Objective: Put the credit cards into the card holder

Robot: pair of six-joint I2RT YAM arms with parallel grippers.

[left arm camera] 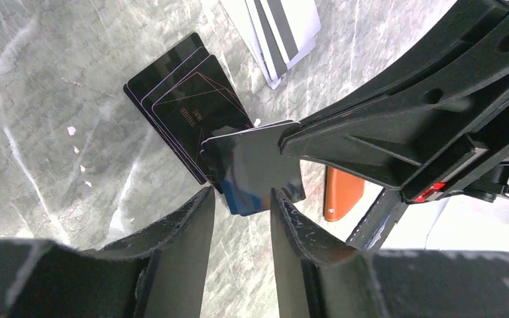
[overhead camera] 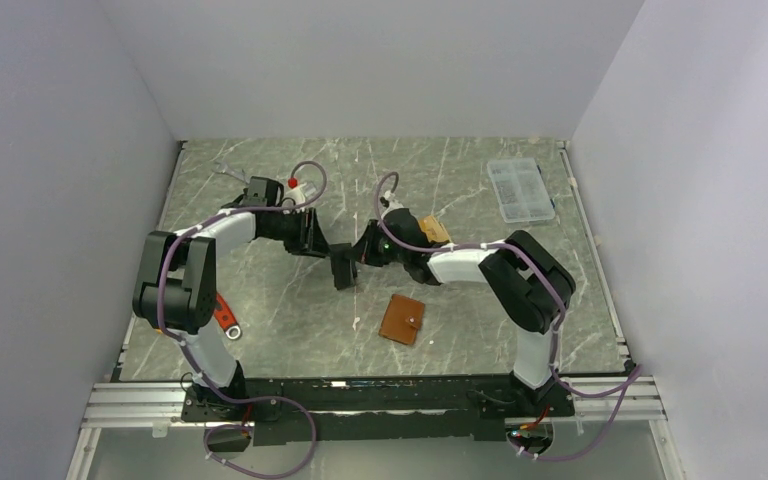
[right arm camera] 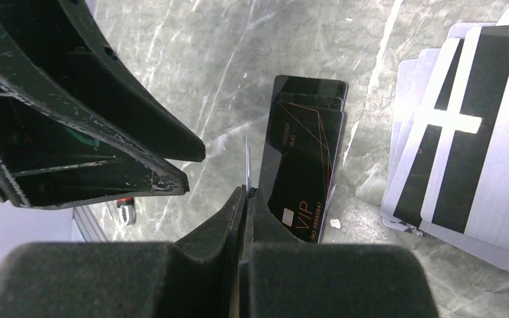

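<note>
Several black cards lie in a loose stack on the table; they also show as a black stack (left arm camera: 195,109) in the left wrist view. My right gripper is shut on the edges of a few thin black cards, held together over the stack's end and seen almost edge-on in the right wrist view. Facing it is my left gripper, its fingers apart and the held cards just beyond their tips, with nothing clearly between them. The brown card holder (overhead camera: 401,319) lies flat towards the table's front, away from both grippers.
White cards (right arm camera: 487,132) with black stripes lie fanned beside the black stack. A clear plastic box (overhead camera: 522,190) stands at the back right, and a red tool (overhead camera: 225,316) lies at left. The front middle around the holder is clear.
</note>
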